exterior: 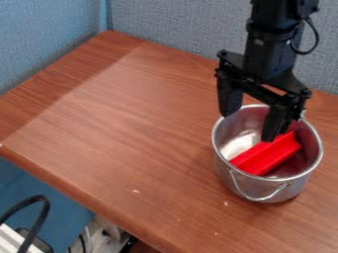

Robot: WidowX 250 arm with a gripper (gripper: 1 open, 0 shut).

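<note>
A metal bucket point(262, 187) stands on the wooden table at the right, with a red block point(268, 153) lying inside it. My black gripper point(252, 114) hangs over the bucket, its two fingers apart and pointing down, the right one reaching to about the rim. It is open, and I see nothing between its fingers.
The wooden table point(113, 109) is clear on the left and middle. Blue-grey padded walls point(165, 20) border the back. Cables and a white item sit off the table at the lower left.
</note>
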